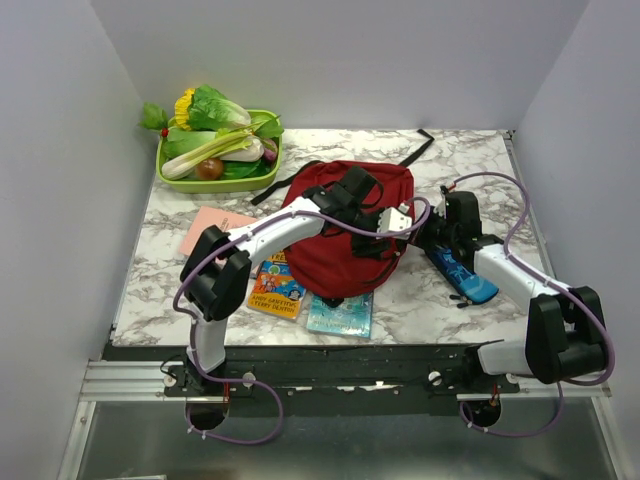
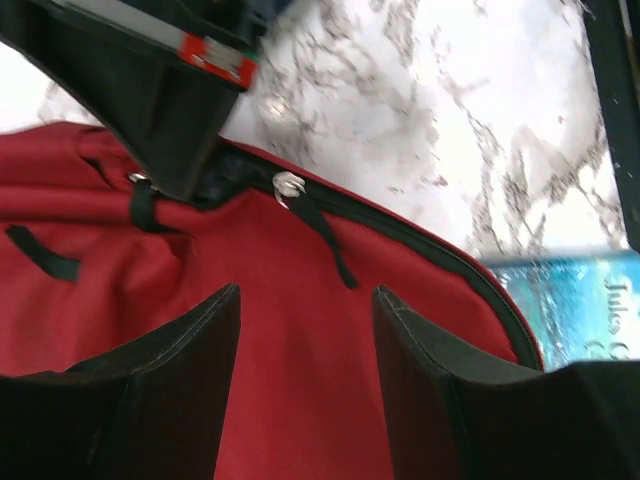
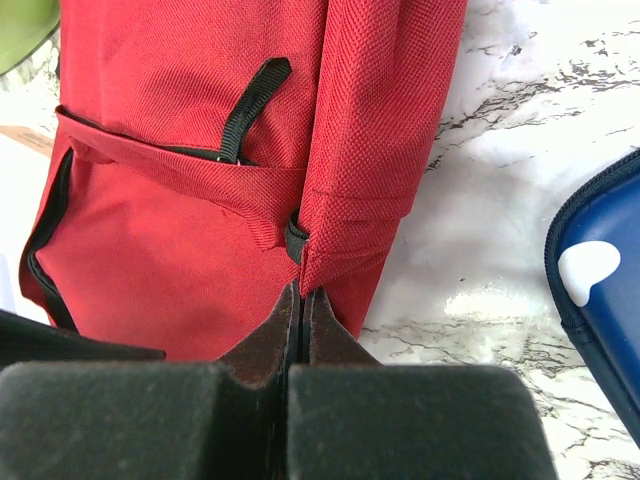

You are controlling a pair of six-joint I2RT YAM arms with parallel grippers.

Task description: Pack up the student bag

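Observation:
The red bag (image 1: 335, 268) with black trim lies open and crumpled in the middle of the table. My left gripper stands open above its red cloth, nothing between its fingers. A zipper edge with a silver slider (image 2: 289, 186) and black pull tab (image 2: 325, 235) runs just ahead of these fingers. At the bag's right side, my right gripper is shut; a red fold (image 3: 345, 235) narrows into its fingertips, which pinch the thin cloth edge. A blue pencil case (image 1: 465, 278) lies at the right, partly under the right arm.
An orange-yellow book (image 1: 275, 290) and a teal book (image 1: 342, 316) lie along the bag's front. Pink book (image 1: 205, 225) is at the left. A green basket (image 1: 264, 183) of vegetables stands at the back left. The back right table is clear.

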